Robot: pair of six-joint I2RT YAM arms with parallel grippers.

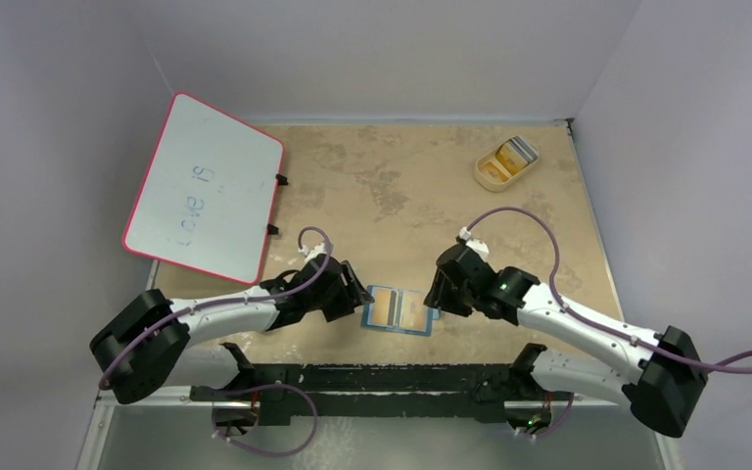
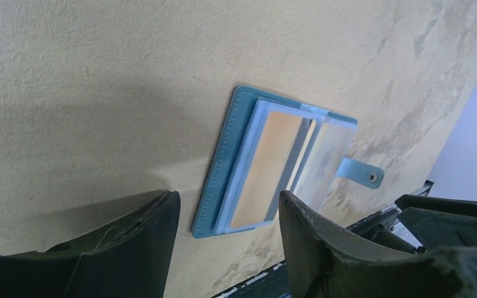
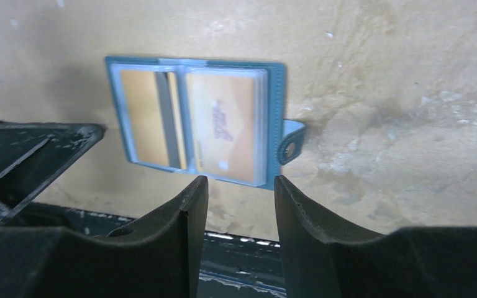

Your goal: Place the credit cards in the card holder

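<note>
A blue card holder lies open on the table between my grippers, clear sleeves on both halves with tan inserts and a strap at its right, as the right wrist view also shows. My left gripper stands open at its left side; in the left wrist view its fingers frame the holder's near edge. My right gripper is open above the holder's right end, with nothing between its fingers. At the back right, an oval container holds several cards.
A whiteboard with writing takes up the back left, two dark clips on its edge. The middle and back of the table are otherwise clear. Walls bound the sides and back, and a dark rail runs along the front.
</note>
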